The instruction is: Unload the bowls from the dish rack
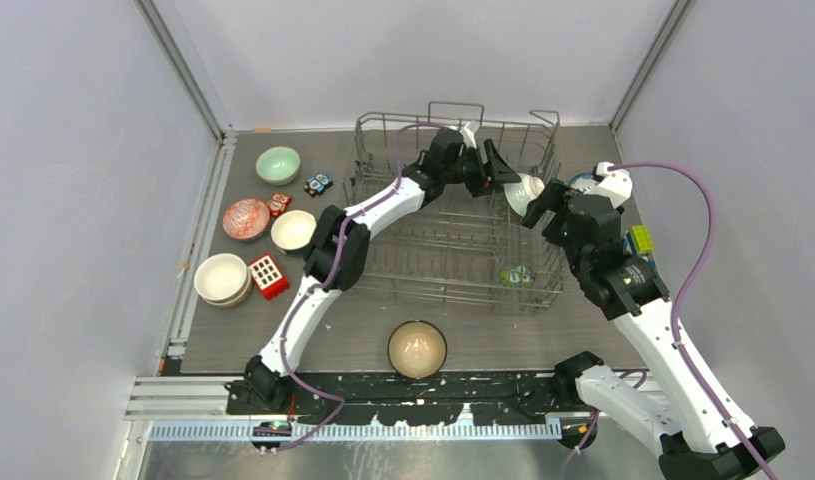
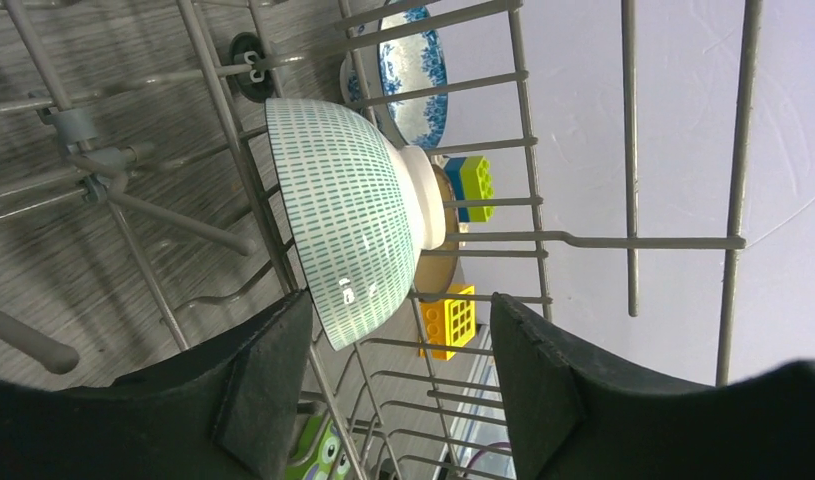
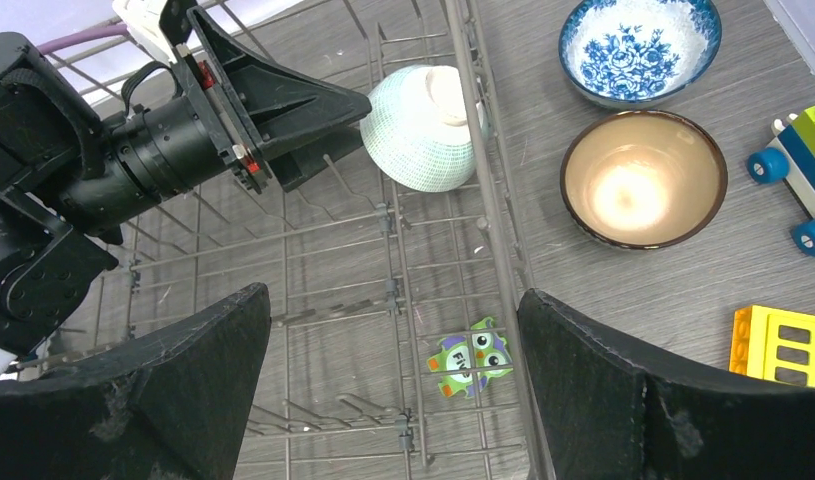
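Note:
The dish rack [image 1: 453, 285] holds one green-and-white checked bowl [image 2: 343, 215], tipped on its side near the right wall, its white foot facing that wall. My left gripper reaches in from the left with its fingers apart. One fingertip [image 2: 298, 305] is close by the bowl's rim; whether it touches is unclear. In the right wrist view that gripper's fingers [image 3: 318, 110] meet the bowl's left side. Over the rack's right side, my right gripper stands open, nothing gripped, one finger [image 3: 553, 330] overlapping the side rail in view.
Bowls stand on the left: green [image 1: 278, 165], red-patterned [image 1: 245, 219], cream [image 1: 293, 230] and white [image 1: 222, 277]. A brown bowl [image 1: 417, 349] sits in front. Right of the rack are a blue-flowered bowl [image 3: 638, 50], another brown bowl [image 3: 643, 180] and toy blocks [image 3: 783, 345].

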